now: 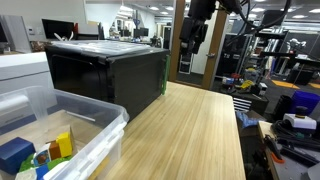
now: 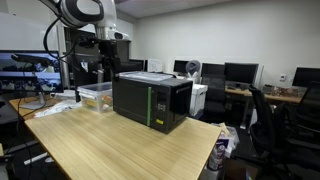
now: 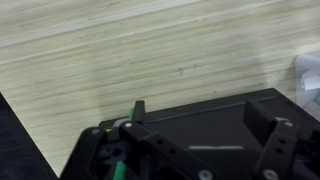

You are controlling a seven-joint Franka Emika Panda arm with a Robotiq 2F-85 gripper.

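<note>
My gripper is open, its two fingers wide apart with nothing between them. It hangs high over the table, close to the black microwave-like box (image 1: 105, 78), as the first exterior view shows. Seen from the wrist, the dark top of the box (image 3: 205, 118) fills the lower part, partly hidden behind the fingers. A green strip (image 2: 151, 105) runs down one front edge of the box. At the left in the first exterior view stands a clear plastic bin (image 1: 112, 128) holding a blue block (image 1: 15, 153), a yellow block (image 1: 65, 143) and other colored pieces.
The wooden table (image 2: 90, 145) has a wide bare area in front of the box. Flat items (image 1: 105, 46) lie on top of the box. Office chairs (image 2: 275, 130) and desks with monitors stand beyond the table.
</note>
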